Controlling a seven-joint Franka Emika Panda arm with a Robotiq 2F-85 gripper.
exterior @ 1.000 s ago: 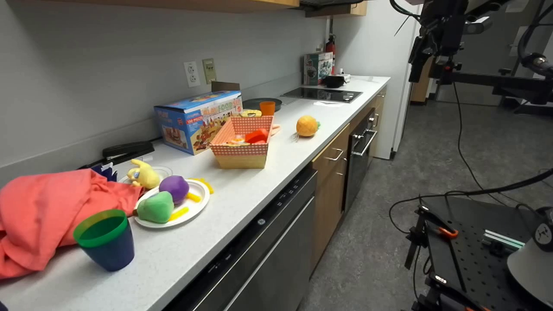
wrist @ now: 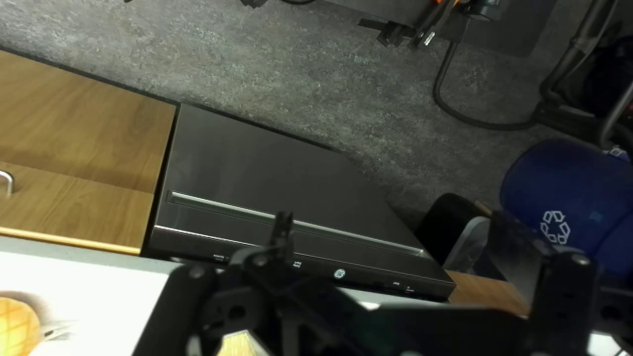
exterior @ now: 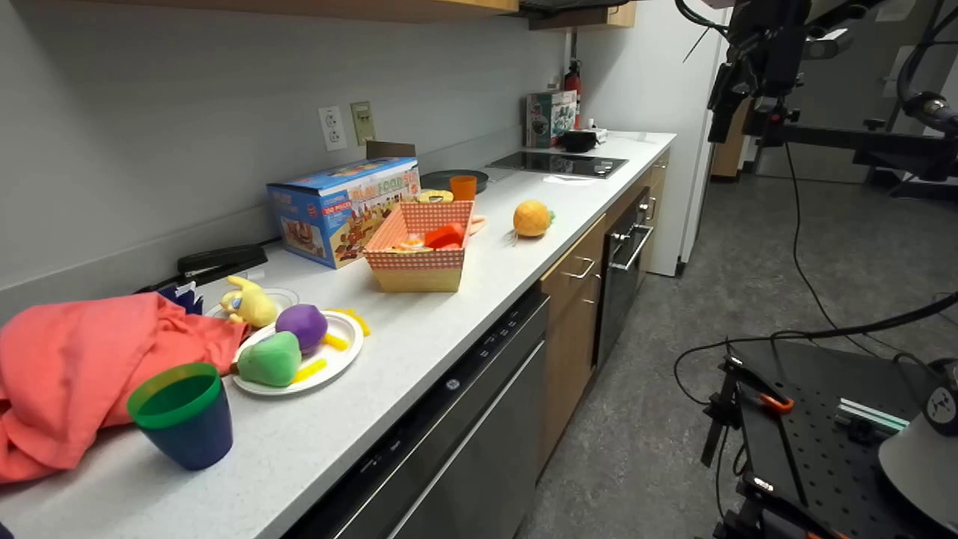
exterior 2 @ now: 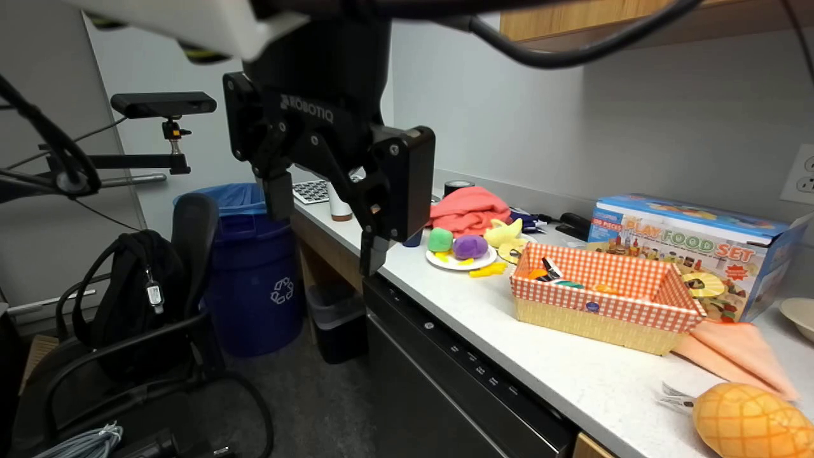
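My gripper (exterior 2: 320, 233) hangs in the air in front of the counter, open, with nothing between its fingers. In the wrist view its dark fingers stand wide apart over the dishwasher front. On the counter, a white plate (exterior: 348, 354) carries a green pear (exterior: 269, 360), a purple toy (exterior: 302, 327) and yellow sticks. A checkered basket (exterior: 418, 269) with toy food inside stands farther along. An orange pineapple-like toy (exterior: 531, 218) lies beyond it, beside a fork. Near the front stands a blue cup (exterior: 189, 431) with a green rim.
A red cloth (exterior: 85, 368) lies bunched beside the plate. The play food box (exterior: 346, 208) stands against the wall behind the basket. An orange cup (exterior: 463, 187) is near a dark plate. Bare counter lies between basket and pineapple toy, and along the front edge.
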